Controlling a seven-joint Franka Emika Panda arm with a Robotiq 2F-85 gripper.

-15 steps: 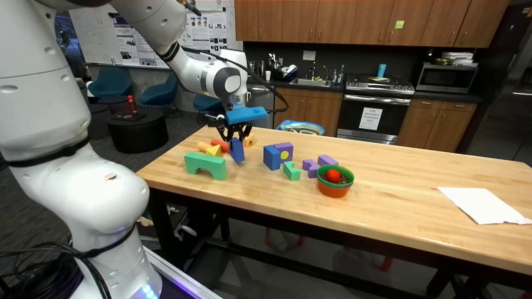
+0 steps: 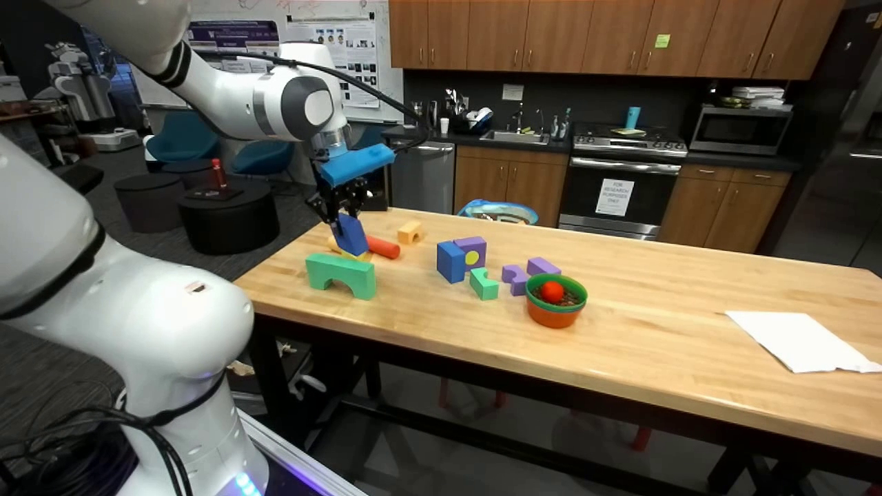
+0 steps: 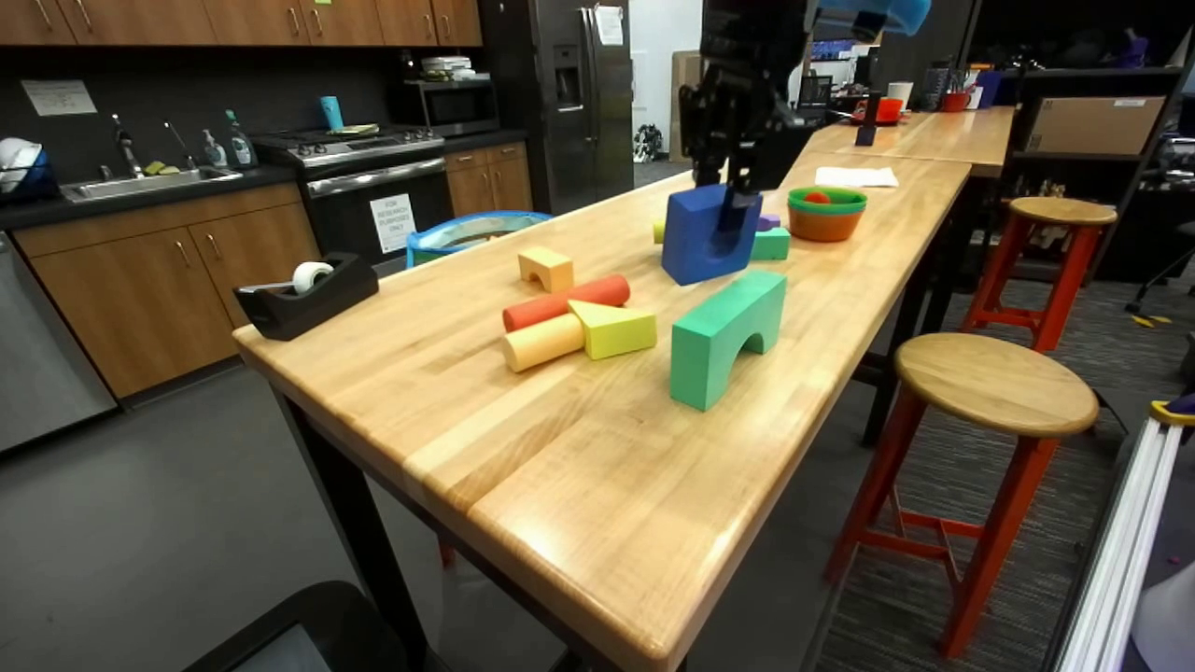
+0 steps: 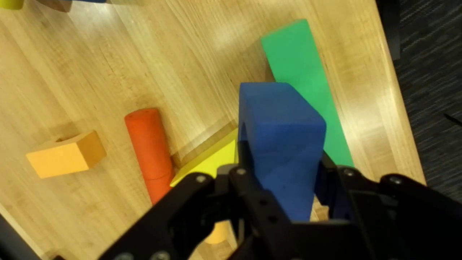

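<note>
A blue block (image 4: 290,143) with a curved notch is clamped between my black fingers, and my gripper (image 2: 340,216) is shut on it. In exterior view 2 the block (image 3: 703,237) hangs tilted above the table. Below it lie a yellow triangular block (image 3: 613,330), a red cylinder (image 3: 566,302) and a light orange cylinder (image 3: 543,343). The green arch (image 2: 340,275) stands on the table near the front edge, and in the wrist view the held block covers part of this green arch (image 4: 309,82). A small orange arch (image 2: 410,232) sits farther back.
Right of the gripper stand another blue block (image 2: 450,262), a purple block (image 2: 473,251), a small green block (image 2: 484,284) and purple pieces (image 2: 515,278). Nested bowls (image 2: 555,310) hold a red ball. The table's right side is clear except for white paper (image 2: 798,340).
My gripper has moved left and up with the blue block in it, from beside the red cylinder to above the yellow triangle. The blocks on the table have not visibly moved.
</note>
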